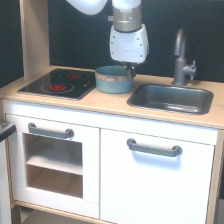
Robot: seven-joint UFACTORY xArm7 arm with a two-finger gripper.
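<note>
The robot's white and grey gripper (129,62) hangs over the right part of a blue-grey pot (110,85), close to its rim; whether its fingers are open or shut on the pot is too small to tell. The pot stands on the wooden counter between the black stovetop (55,85) with red rings and the steel sink (170,97).
A grey tap (181,60) rises behind the sink. Below the counter are a cabinet with a glass-fronted oven door (55,170) and a white door (150,185). A dark wall stands behind.
</note>
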